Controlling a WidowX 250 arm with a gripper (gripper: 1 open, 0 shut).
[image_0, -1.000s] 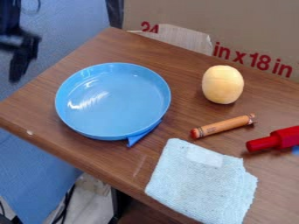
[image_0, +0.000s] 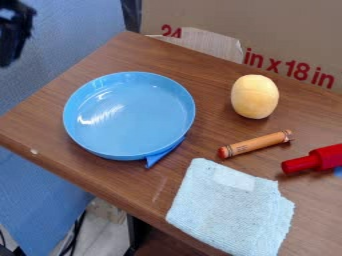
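Observation:
A blue plate (image_0: 127, 112) lies on the wooden table, with a small blue piece poking out under its lower right. A pale yellow ball-like object (image_0: 254, 96) sits at the back right. An orange crayon-like stick (image_0: 254, 143) lies below it, and a red cylindrical object (image_0: 313, 160) is at the right edge. A folded light blue cloth (image_0: 227, 208) is at the front right. My dark gripper (image_0: 11, 40) is only partly visible at the top left, blurred and cut by the frame; its state is unclear.
A cardboard box (image_0: 267, 30) stands behind the table. The table's left edge (image_0: 34, 140) borders blue padding. Bare wood lies above and right of the plate.
My gripper has moved up and left, mostly out of the frame. The objects on the table have not visibly moved.

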